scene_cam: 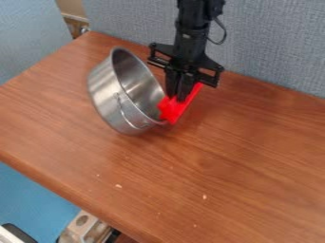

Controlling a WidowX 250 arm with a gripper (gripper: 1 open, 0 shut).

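Note:
A shiny steel pot [120, 95] leans tilted on its side on the wooden table [216, 171]. A red object [178, 108] lies against the pot's right side, beneath the black gripper [180, 91] of the arm. The gripper points down at the red object and the pot's rim; its fingertips are partly hidden, so I cannot tell whether it is open or shut.
Grey padded walls stand behind and to the left of the table. The table's right and front parts are clear. A blue surface and some metal fixture [84, 229] show beyond the table's lower-left edge.

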